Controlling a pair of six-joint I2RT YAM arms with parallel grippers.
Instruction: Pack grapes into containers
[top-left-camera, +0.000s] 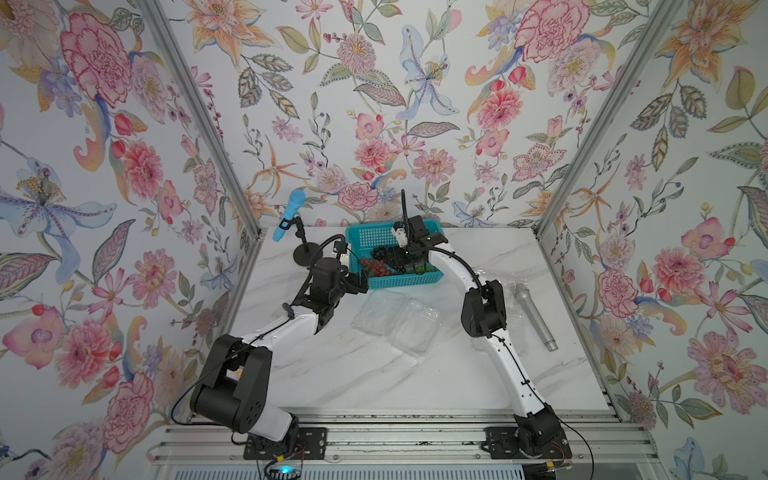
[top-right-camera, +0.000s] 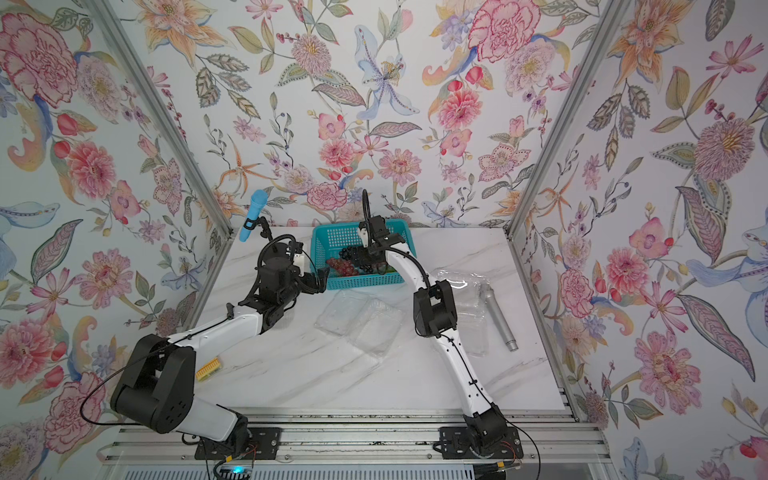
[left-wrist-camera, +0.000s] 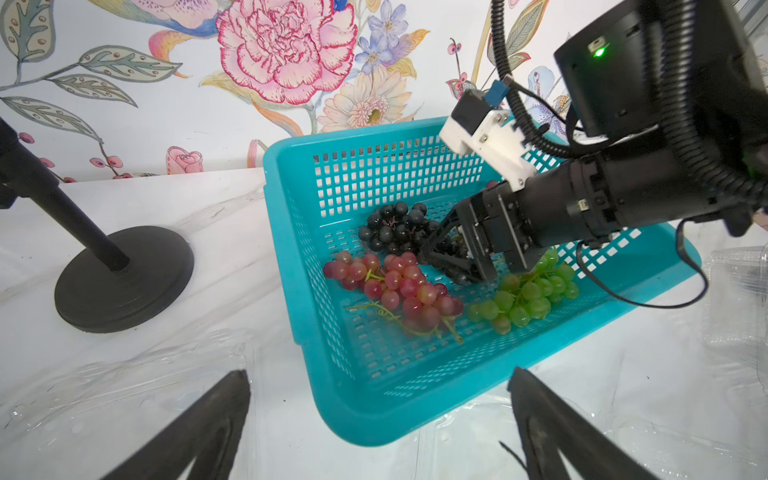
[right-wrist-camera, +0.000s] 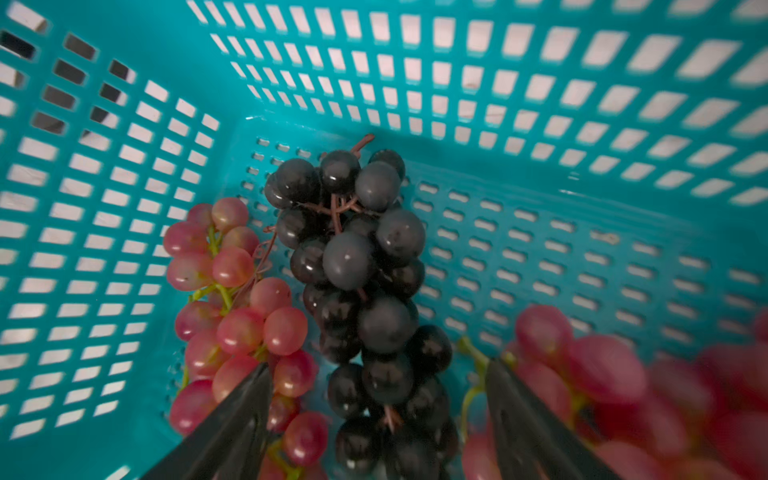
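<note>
Inside the teal basket (left-wrist-camera: 289, 264) lie dark grapes (right-wrist-camera: 384, 320), red grapes (left-wrist-camera: 408, 292) and green grapes (left-wrist-camera: 528, 297). Seen from the right wrist, the dark bunch runs between the open fingers of my right gripper, with red grapes (right-wrist-camera: 232, 320) along its left and more red ones (right-wrist-camera: 616, 392) at lower right. In the left wrist view the right gripper reaches down into the basket at the dark bunch. My left gripper is open and empty, outside the basket by its left front corner. Clear plastic containers (top-left-camera: 380, 312) lie on the table before the basket.
A black round stand (left-wrist-camera: 124, 276) holding a blue microphone (top-left-camera: 289, 214) is left of the basket. At the right lie a grey metallic rod (top-left-camera: 537, 320) and more clear plastic containers (top-right-camera: 473, 328). The table's front middle is bare.
</note>
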